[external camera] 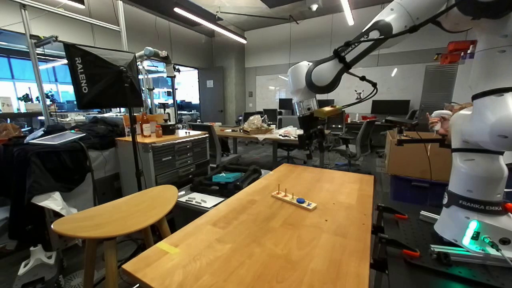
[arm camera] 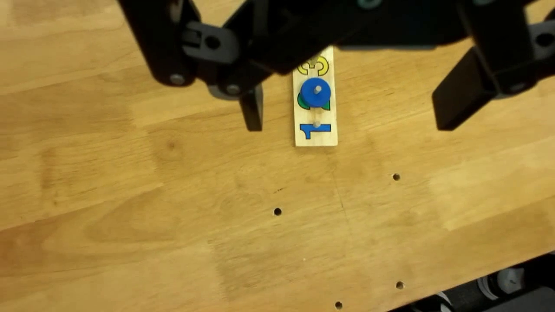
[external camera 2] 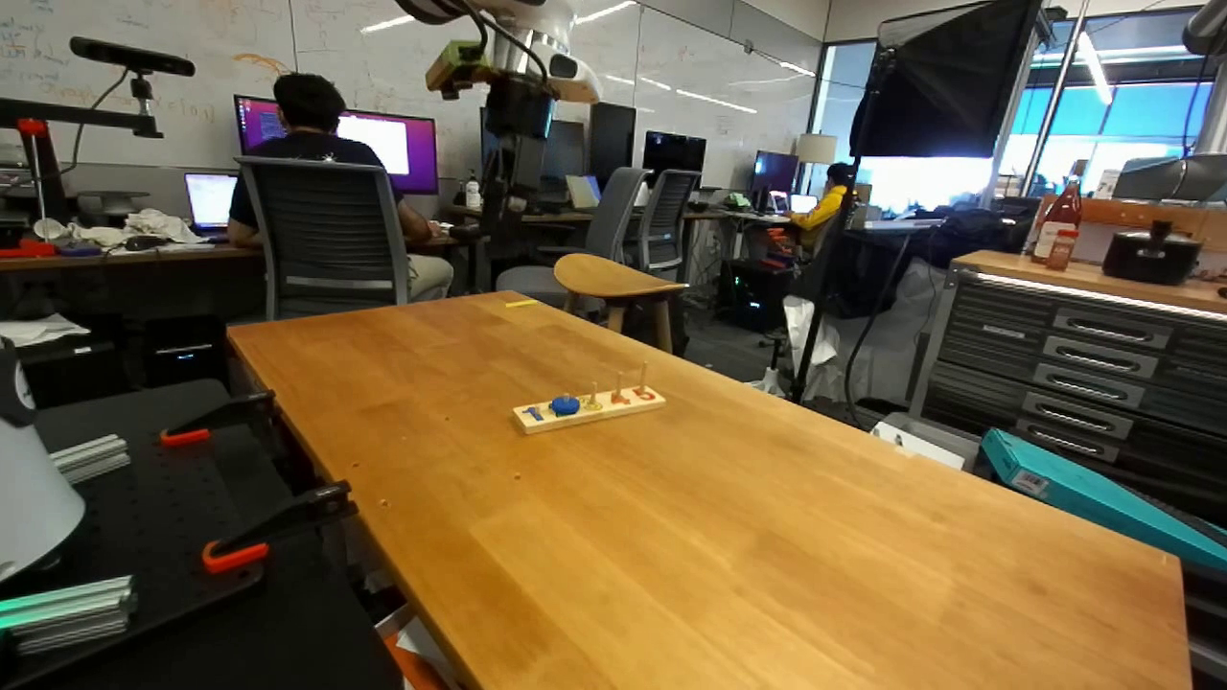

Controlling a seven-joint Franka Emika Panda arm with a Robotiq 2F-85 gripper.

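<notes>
A long wooden peg board (external camera: pixel 309 206) printed with coloured numbers lies flat on the table. In the wrist view the end of the board (arm camera: pixel 325 139) shows a blue 1, a green 2 and a yellow 3; the rest is hidden behind the gripper. One blue ring (arm camera: pixel 315 92) sits around the peg at number 2, covering much of that number. The peg at 1 (arm camera: pixel 317 124) is bare, as are the other pegs (external camera 2: pixel 618 385) in exterior view 2. High above the board, my gripper stands wide open, nothing between its fingers.
The wooden table (external camera 2: pixel 805 517) is otherwise clear, with a few small holes in its top. Black clamps (external camera 2: pixel 276 523) grip its edge by the robot base. A softbox light (external camera: pixel 103 77) and a stool (external camera: pixel 120 211) stand beyond the opposite side.
</notes>
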